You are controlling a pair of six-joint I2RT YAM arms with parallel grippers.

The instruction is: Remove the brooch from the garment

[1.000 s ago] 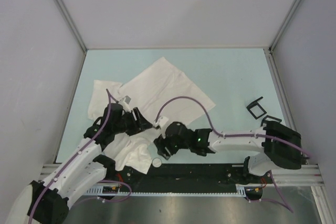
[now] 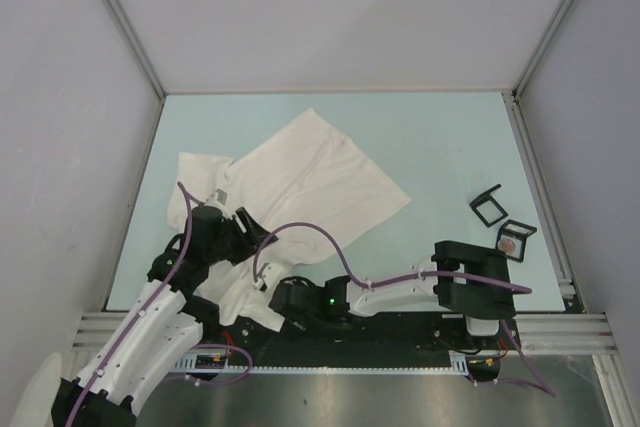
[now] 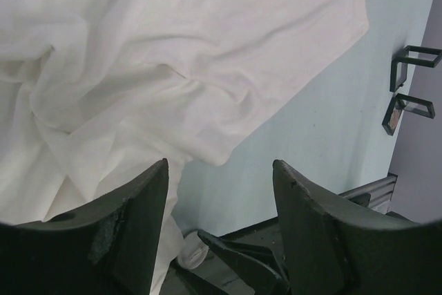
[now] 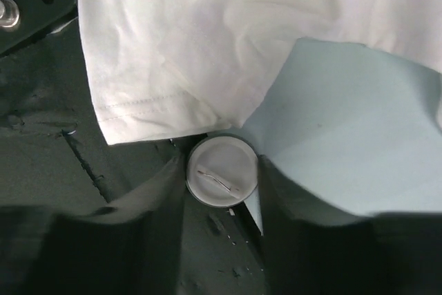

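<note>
A white garment (image 2: 330,177) lies crumpled over the pale blue tabletop. Below its hem, in the right wrist view, a round disc (image 4: 222,170) with a thin pin across it lies at the table's edge, between the blurred fingers of my right gripper, which are apart; whether they touch it I cannot tell. In the left wrist view the disc (image 3: 193,255) is partly hidden by the right gripper. My left gripper hangs open above the garment, nothing between its fingers.
Two small black frame-like objects (image 2: 489,209) (image 2: 513,239) lie at the right of the table. The upper right of the tabletop (image 2: 440,147) is clear. A dark strip runs along the front edge.
My right gripper has come down and toward the front left, onto the disc at the edge. My left gripper has shifted slightly left and toward the front from a second ago.
</note>
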